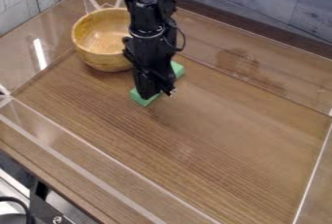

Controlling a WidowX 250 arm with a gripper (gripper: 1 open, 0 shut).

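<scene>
My black gripper (154, 84) hangs over a green object (143, 99) on the wooden table, its lower part covering the middle of that object. Green shows at the lower left and upper right of the gripper. The fingers look shut; whether anything is between them cannot be made out.
A yellow round bowl (99, 36) sits at the upper left, close beside the gripper. The table (220, 150) is bare to the right and front. Grey wood-plank walls border the back and left, and dark cables lie at the lower left corner.
</scene>
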